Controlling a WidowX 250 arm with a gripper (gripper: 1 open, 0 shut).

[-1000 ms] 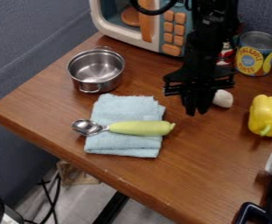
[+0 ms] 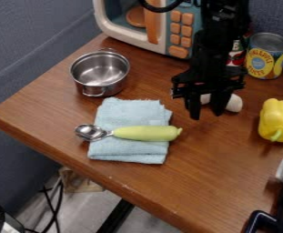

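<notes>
My black gripper (image 2: 206, 107) hangs over the wooden table (image 2: 168, 191), right of the blue towel, its fingertips low over the wood just in front of a white mushroom-like object (image 2: 232, 103), which it partly hides. Whether anything is between the fingers I cannot tell. On the folded blue towel (image 2: 119, 156) lies a metal scoop (image 2: 90, 133) with a pale yellow-green handle (image 2: 150, 133).
A steel pot (image 2: 101, 71) stands at the back left, a toy microwave (image 2: 144, 27) behind. A can (image 2: 265, 60) is at the back right, a yellow pepper (image 2: 277, 120) at the right, a black object (image 2: 271, 220) at the front right.
The gripper has shifted slightly over the last second, and its fingers now look a little differently placed beside the white object. The other things have not moved noticeably.
</notes>
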